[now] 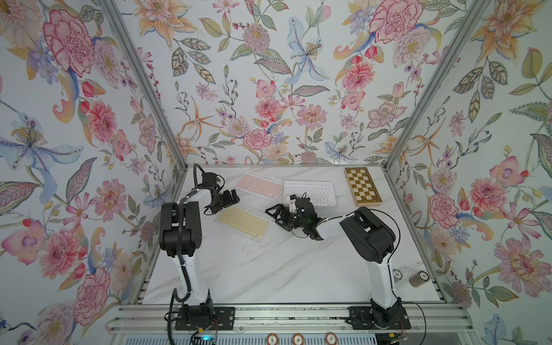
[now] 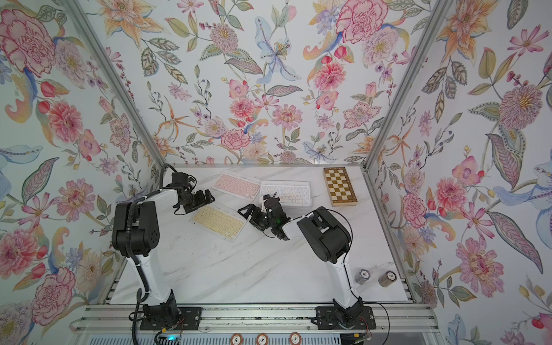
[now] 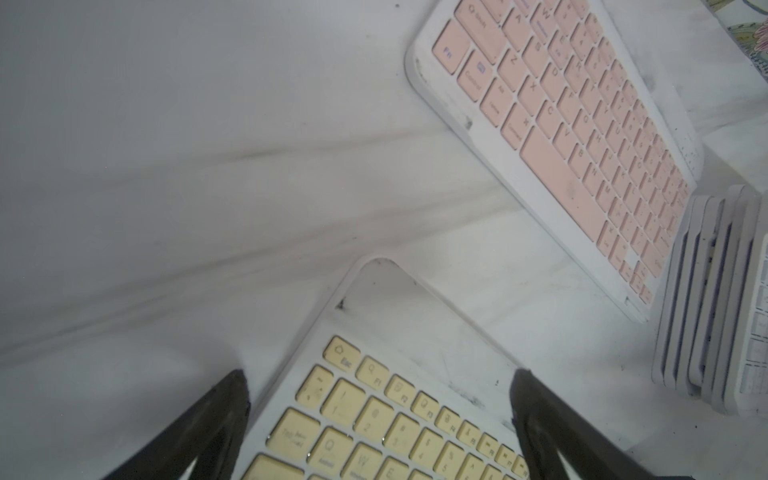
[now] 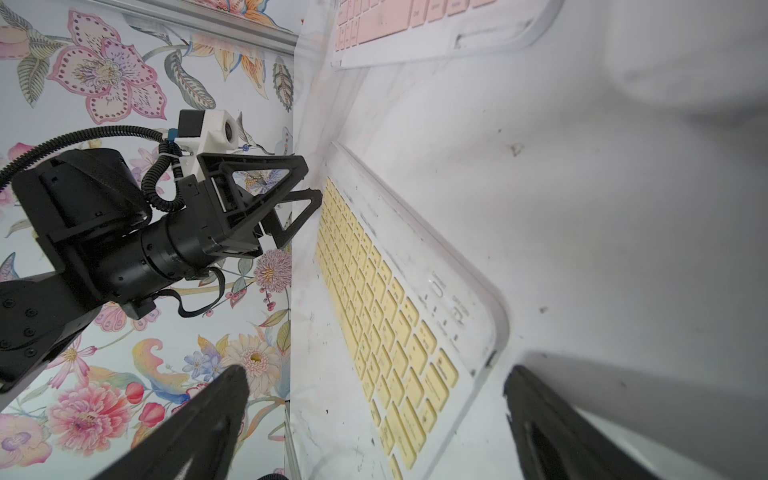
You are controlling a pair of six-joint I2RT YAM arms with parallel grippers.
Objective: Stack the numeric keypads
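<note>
The yellow-keyed keyboard (image 1: 244,222) lies flat and slanted on the table, below the pink keyboard (image 1: 260,185). Several white keyboards (image 3: 712,296) form a pile, whose top one (image 1: 310,188) shows white keys from above. My left gripper (image 1: 231,199) is open at the yellow keyboard's far left end; in the left wrist view that keyboard (image 3: 384,400) appears between its spread fingers. At the other end, my right gripper (image 1: 278,216) stands open just beside the far right corner, and the right wrist view shows the yellow keyboard (image 4: 392,320) between its fingers. Neither gripper visibly touches it.
A checkered board (image 1: 362,187) lies at the back right. Two small cylinders, one of them a brown can (image 1: 419,279), stand at the front right. The table's front middle (image 1: 281,270) is clear. My right arm reaches past the white pile's near edge.
</note>
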